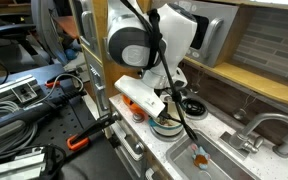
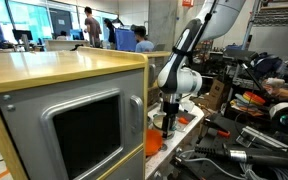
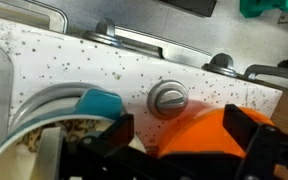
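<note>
My gripper is open, its dark fingers spread wide with nothing gripped between them. In the wrist view a round silver knob [image 3: 168, 97] on the white speckled counter shows just beyond the gap. To the left is a pot [image 3: 44, 140] with a blue grip [image 3: 99, 104] on its rim and pale tan contents; the left finger overlaps its edge. An orange bowl [image 3: 202, 133] lies below and beside the right finger. Exterior view 1 shows the pot [image 1: 167, 128] under the arm; the white wrist hides much of the gripper there.
A sink [image 1: 216, 165] with a small orange-and-blue item [image 1: 200, 157] lies to the right, below a faucet [image 1: 252, 132]. A black burner [image 1: 193, 108] sits behind the pot. The drawers stand shut at the counter front. A tall grey cabinet [image 2: 84, 130] borders the counter.
</note>
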